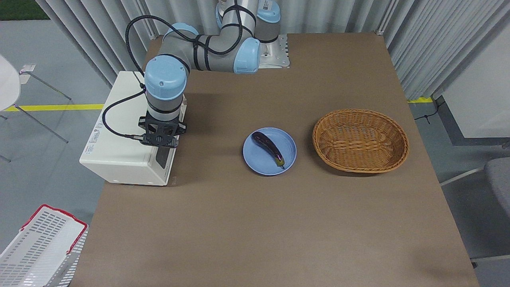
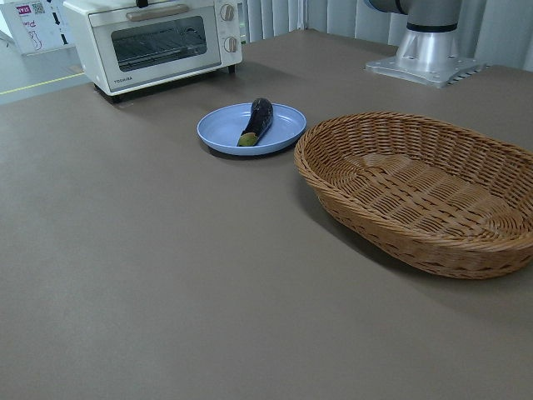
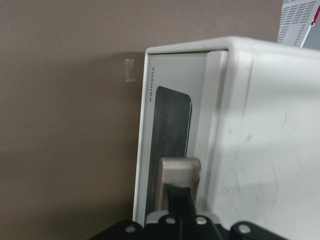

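My gripper point(image 1: 162, 138) hangs over the front edge of the white toaster oven point(image 1: 114, 148), close to the door handle point(image 3: 177, 170) in the wrist view; whether it is open or shut is hidden. The oven door, with its dark window point(image 3: 167, 125), looks closed. A blue plate point(image 1: 267, 165) holds a dark eggplant point(image 1: 267, 146) to the right of the oven. In the left view the oven stands at the back left.
A round wicker basket point(image 1: 360, 141) sits right of the plate. The front of the brown table point(image 1: 287, 229) is clear. A white and red crate point(image 1: 38, 244) stands off the table at bottom left.
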